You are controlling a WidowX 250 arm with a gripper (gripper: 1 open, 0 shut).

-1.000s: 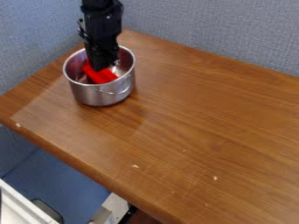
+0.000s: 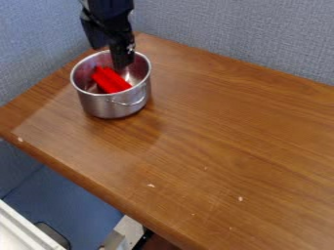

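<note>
A steel pot (image 2: 113, 104) with a wire handle stands on the wooden table near its left side, by the back corner. A red object (image 2: 111, 80) lies inside it, tilted along the bottom. My black gripper (image 2: 112, 59) is above the pot's back part, open, its fingertips at about rim height and apart from the red object as far as this view shows.
The wooden table (image 2: 222, 146) is clear to the right and front of the pot. Grey padded walls (image 2: 248, 29) stand at the back and left. A blue floor and a white object (image 2: 20, 229) show below at the lower left.
My gripper rose from down in the pot over the red object to above the pot's back part. The pot and red object look unmoved.
</note>
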